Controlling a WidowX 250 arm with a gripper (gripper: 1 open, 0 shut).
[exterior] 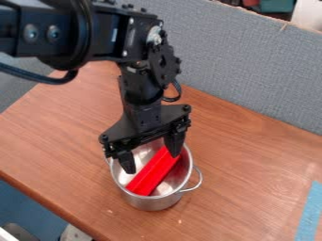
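A silver metal pot (176, 193) with a wire handle stands on the wooden table, holding a bright red oblong object (152, 174) that lies slanted inside it. My black gripper (150, 150) is over the pot, pointing down, its two fingers apart near the rim and above the red object. Part of the pot's back is hidden behind the gripper.
The wooden table (251, 179) is clear to the right, with a strip of blue tape (308, 212) at its right edge. A grey padded wall (233, 71) runs along the back. The table's edge is at lower left.
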